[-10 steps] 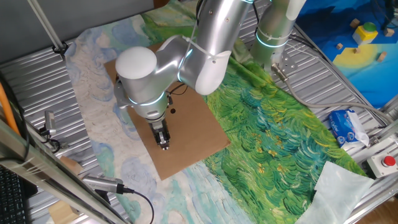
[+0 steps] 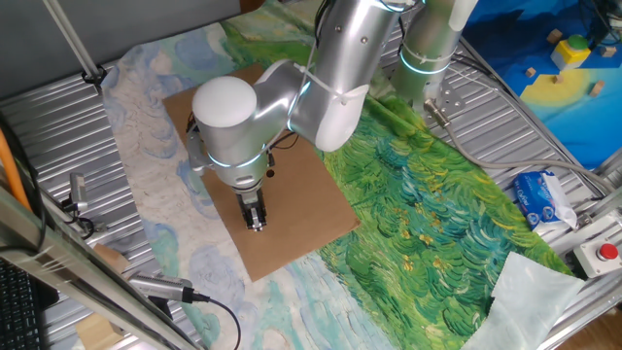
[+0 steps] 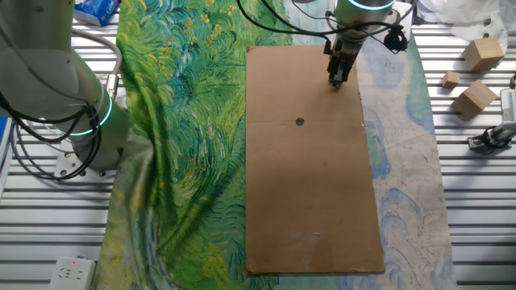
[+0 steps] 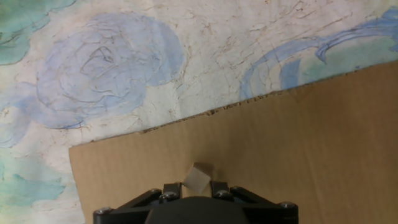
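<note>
A small grey metal-looking block (image 4: 198,178) sits between the fingertips in the wrist view, turned at an angle and touching both sides. My gripper is shut on it, pointing down at the brown cardboard sheet (image 4: 267,149). In exterior view 1 the gripper (image 2: 257,226) is over the sheet's left part, with a shiny bit at its tip. Exterior view 2 has the gripper (image 3: 336,83) near the sheet's far right edge. Whether the block still touches the cardboard is hard to tell.
On the cardboard lies a small black disc (image 3: 300,122). Otherwise the sheet is bare. A painted cloth (image 3: 193,121) spreads beneath it, with folds near the arm's base. Wooden blocks (image 3: 474,100) stand off to the right on the slatted table.
The arm has shifted slightly to the right since a second ago. The fingertips sit marginally higher in the view than about a second ago.
</note>
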